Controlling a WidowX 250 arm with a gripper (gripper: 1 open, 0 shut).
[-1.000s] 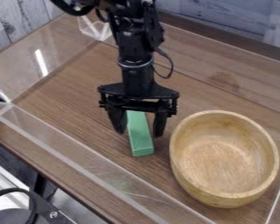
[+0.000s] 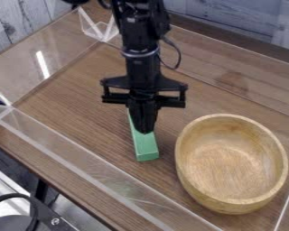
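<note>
A green rectangular block (image 2: 144, 148) lies lengthwise on the wooden table, left of a round light wooden bowl (image 2: 231, 185). My black gripper (image 2: 144, 121) is above the block's far end, its fingertips close together and partly covering that end. It looks shut; whether the tips touch the block cannot be told.
The wooden tabletop (image 2: 62, 108) is clear just to the left of the arm, with a see-through container at the back left. The bowl takes up the near right. The table's edge runs along the lower left, with dark items beyond it. Pale walls stand at the back.
The gripper has risen slightly since about a second ago. Its fingers are closer together than one second ago.
</note>
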